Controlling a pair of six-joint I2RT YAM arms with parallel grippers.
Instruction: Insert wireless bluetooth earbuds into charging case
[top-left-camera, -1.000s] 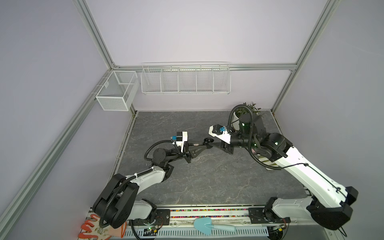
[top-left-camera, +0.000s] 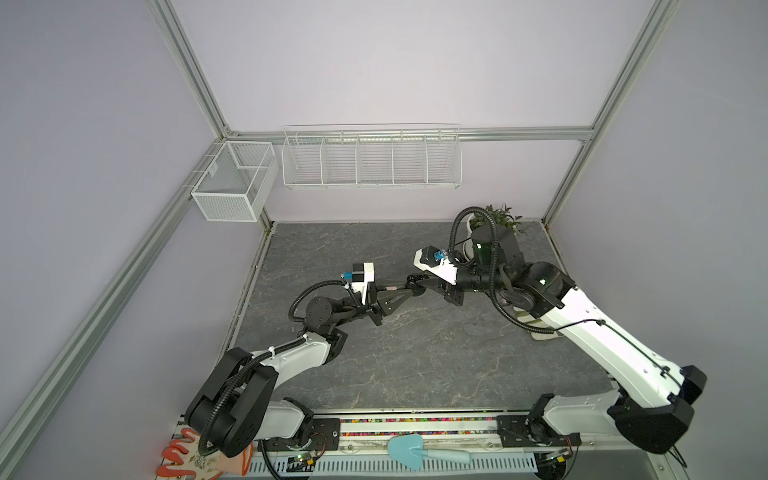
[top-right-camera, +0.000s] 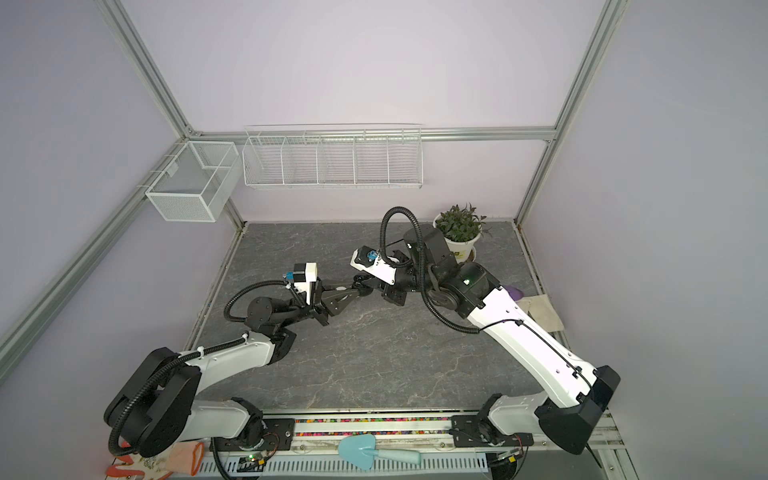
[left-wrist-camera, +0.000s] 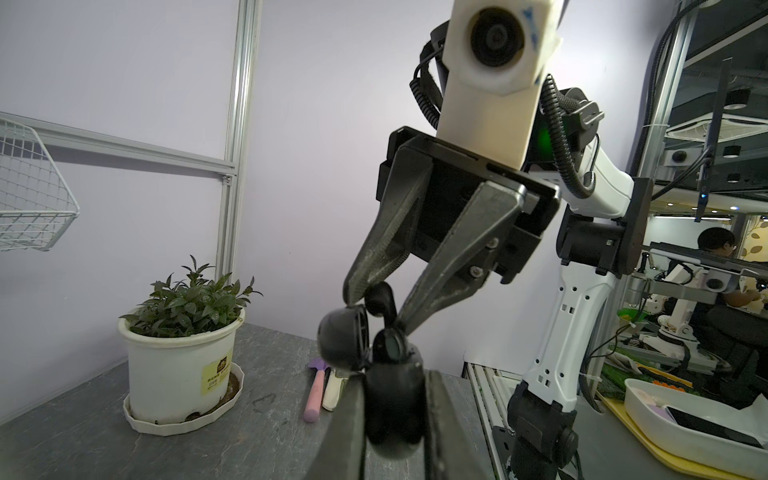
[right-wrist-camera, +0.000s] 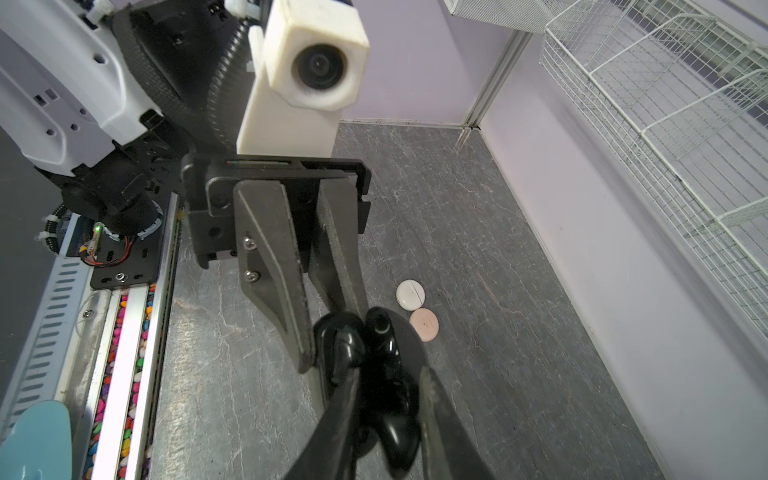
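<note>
The black charging case (left-wrist-camera: 392, 404) is held between the fingers of my left gripper, its lid (left-wrist-camera: 340, 336) standing open in the left wrist view. A small black earbud (left-wrist-camera: 380, 300) sits at the top of the case, between the fingertips of my right gripper. In the right wrist view the glossy case (right-wrist-camera: 336, 344) lies between both grippers and fills the area at the fingertips. Whether the right fingers touch the earbud, and whether it is seated in its slot, I cannot tell.
A potted plant (left-wrist-camera: 180, 368), pink-handled tool (left-wrist-camera: 313, 396) and beige cloth (top-right-camera: 544, 312) are at the back and right. Two small discs (right-wrist-camera: 410, 294) lie on the grey table. Wire baskets (top-left-camera: 372, 156) hang on the walls; the middle of the table is otherwise clear.
My right arm has moved slightly up and to the left in the top left view, toward the case. The left arm looks unmoved.
</note>
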